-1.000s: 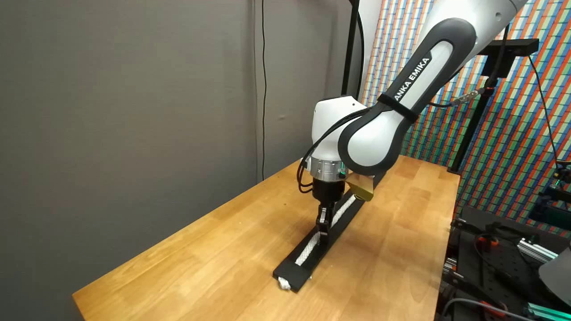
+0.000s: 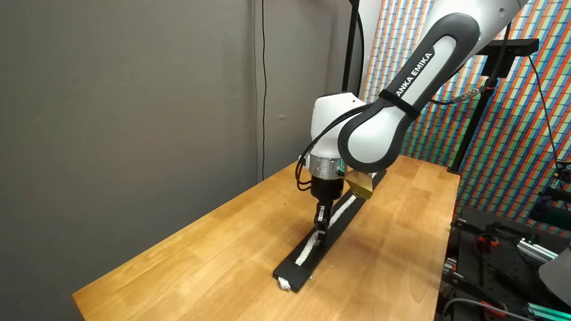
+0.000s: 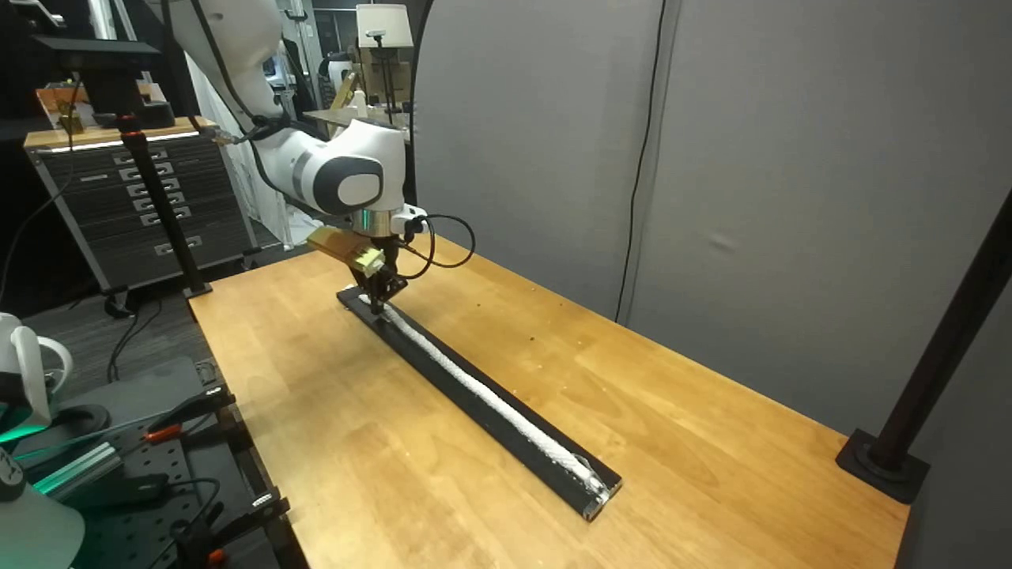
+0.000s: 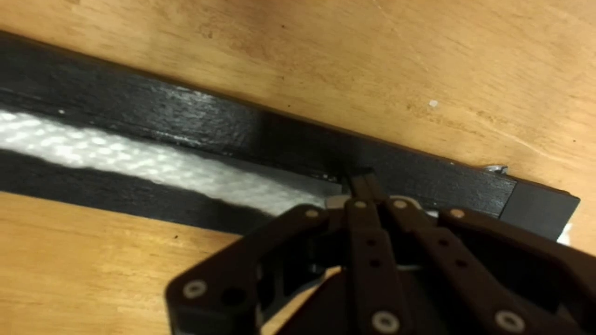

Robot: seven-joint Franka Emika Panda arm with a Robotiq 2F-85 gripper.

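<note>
A long black board (image 2: pixel 295 272) lies on the wooden table, with a white braided rope (image 2: pixel 306 252) running along its length in the middle. The rope (image 3: pixel 493 398) lies in a long line in the second exterior view, and a white end pokes out past the board's near end in the first. My gripper (image 2: pixel 321 238) points down over the board near one end. In the wrist view the gripper is shut, its fingers side by side, and nothing shows between them. The fingers hide part of the rope (image 4: pixel 139 159). Whether the tips touch it, I cannot tell.
The wooden table (image 3: pixel 702 446) is otherwise clear around the board. A grey wall (image 2: pixel 160 107) runs along one long side. A black post base (image 3: pixel 882 465) stands at a table corner. Equipment and clamps sit beyond the opposite edge.
My gripper and arm have risen very slightly. The board and rope look the same.
</note>
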